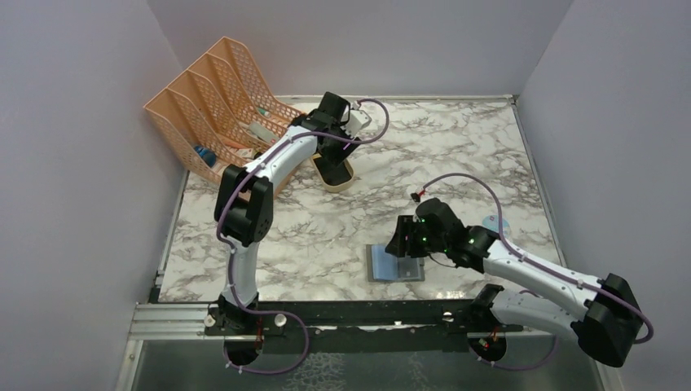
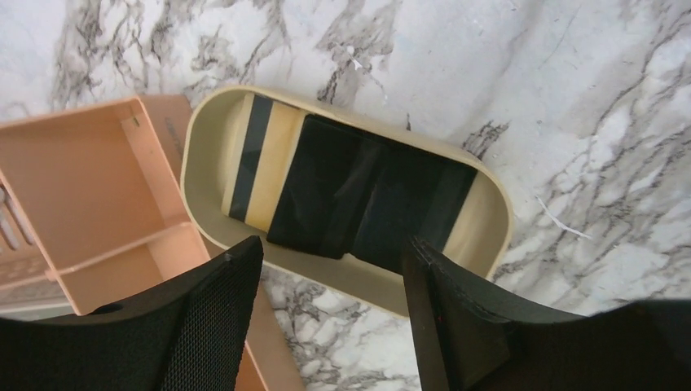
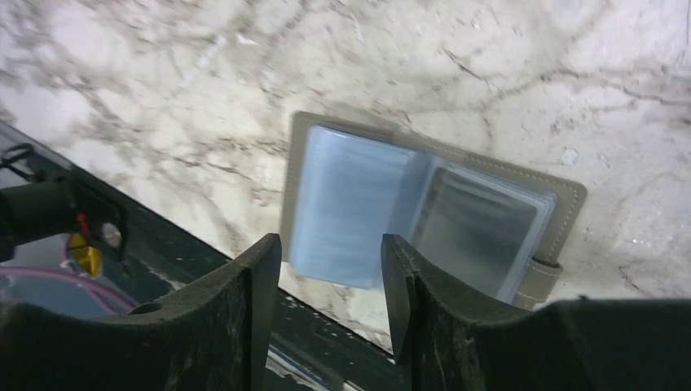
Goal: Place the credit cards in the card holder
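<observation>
Dark cards [image 2: 326, 183] lie in a cream oval tray [image 2: 499, 204], with a yellowish striped card [image 2: 265, 163] at one end in the left wrist view. My left gripper is above this tray, open and empty; its fingers [image 2: 220, 293] stand wide apart. The card holder [image 3: 354, 204] lies spread on the marble near the front edge, a blue sleeve on one side and a clear greyish pocket [image 3: 481, 224] on the other. Over it my right gripper hangs open, nothing between its fingers.
An orange sorting rack [image 1: 204, 106] with small items inside stands at the back left, right against the tray. A light blue round item [image 1: 493, 224] lies at the right. The table's middle and back right are clear.
</observation>
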